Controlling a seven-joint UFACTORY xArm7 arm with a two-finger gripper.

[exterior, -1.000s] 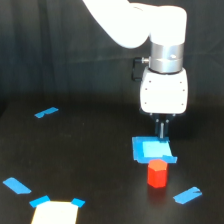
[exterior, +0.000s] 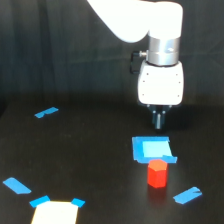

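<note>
A small red block (exterior: 157,173) sits on the dark table, just in front of a blue-edged square (exterior: 140,148) with a pale centre. Above and behind that square hangs my gripper (exterior: 158,120), pointing down from the white arm (exterior: 161,84). Its dark fingers blend into the black background, so how far apart they stand does not show. Nothing is seen held beneath it. The red block is clear of the gripper.
A pale block (exterior: 55,213) is cut off by the bottom edge at left, with blue tape at its corners. Other blue tape strips lie at left (exterior: 16,186), far left (exterior: 46,112) and right (exterior: 187,195). The table's middle is bare.
My arm and gripper have shifted upward and slightly left in the view, away from the blue-edged square. The red block and the tape marks stay where they were.
</note>
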